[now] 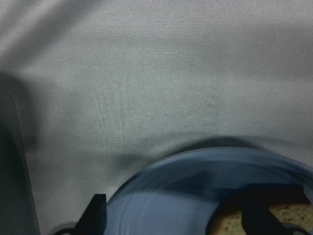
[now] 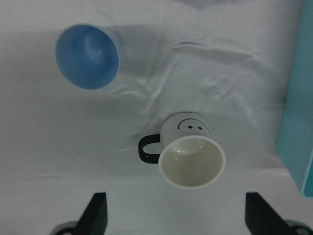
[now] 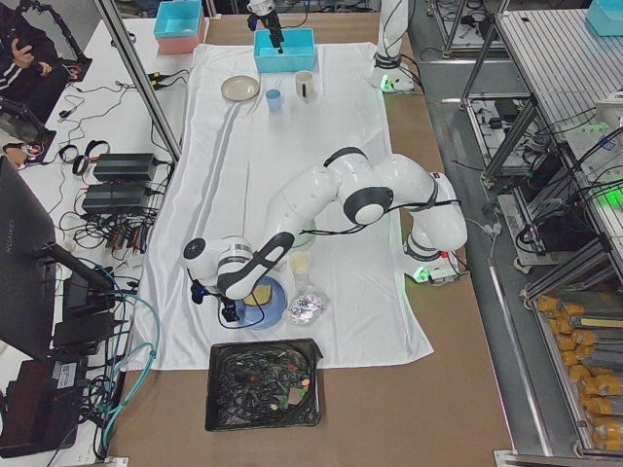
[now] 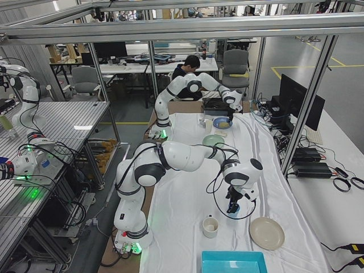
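Note:
My left gripper hangs low over the left part of a blue plate (image 3: 268, 314) that holds a piece of bread (image 1: 288, 215); in the left wrist view its fingers stand apart, one over the bread's edge. My right gripper is open above the white cloth, with a white mug (image 2: 190, 164) with a black handle and a blue cup (image 2: 87, 56) below it. A beige plate (image 4: 267, 234) lies beside them.
A black lined bin (image 3: 263, 413) stands past the blue plate. A green plate (image 4: 213, 140), a pale cup (image 3: 300, 261) and a shiny bag (image 3: 307, 306) sit nearby. A teal bin (image 4: 233, 260) stands by the mug. The cloth's middle is fairly clear.

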